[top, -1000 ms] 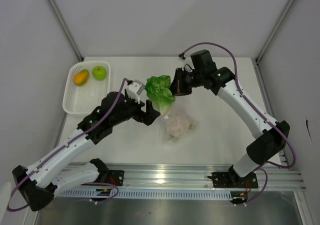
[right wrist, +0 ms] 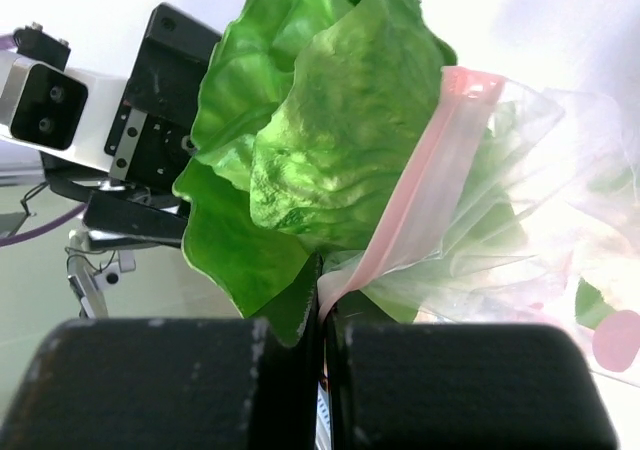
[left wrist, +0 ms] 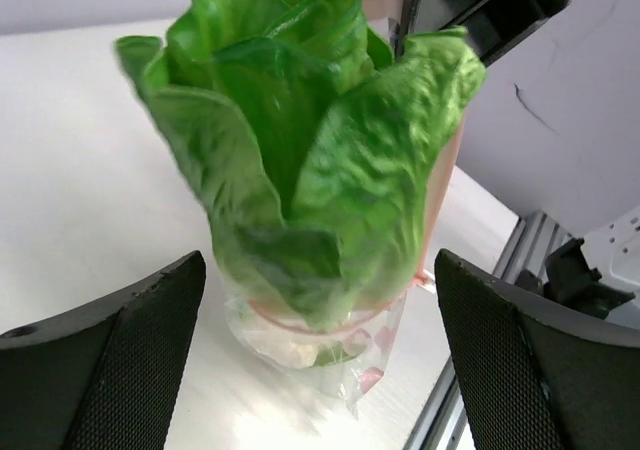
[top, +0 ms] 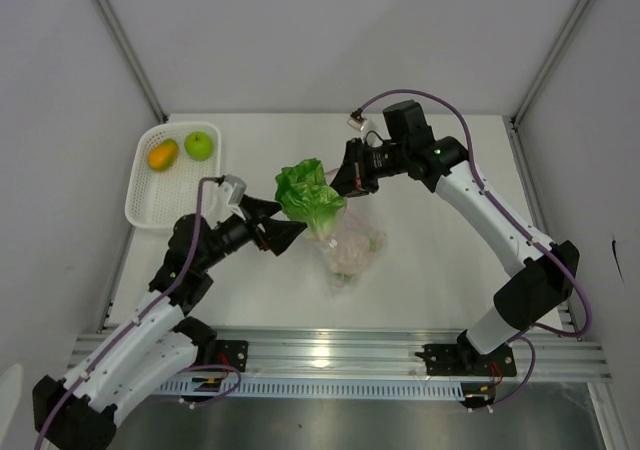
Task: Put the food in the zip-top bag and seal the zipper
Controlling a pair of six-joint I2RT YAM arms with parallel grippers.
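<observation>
A green lettuce (top: 310, 192) sits in the top of the clear zip bag (top: 350, 250), its leaves sticking out above it in the left wrist view (left wrist: 300, 170). My right gripper is shut on the bag's pink zipper edge (right wrist: 410, 190), which runs along the lettuce's side. My left gripper (top: 282, 220) stands open just left of the lettuce, its fingers low on either side in its wrist view, apart from the leaves as far as shows. More food shows through the bag's lower part.
A white basket (top: 140, 190) with a green apple (top: 198, 145) and a yellow mango (top: 163, 154) stands at the back left. The white table (top: 450, 270) is clear around the bag, chiefly to the right.
My left gripper has pulled back a little to the left. My right gripper, the lettuce and the bag have shifted slightly to the left too.
</observation>
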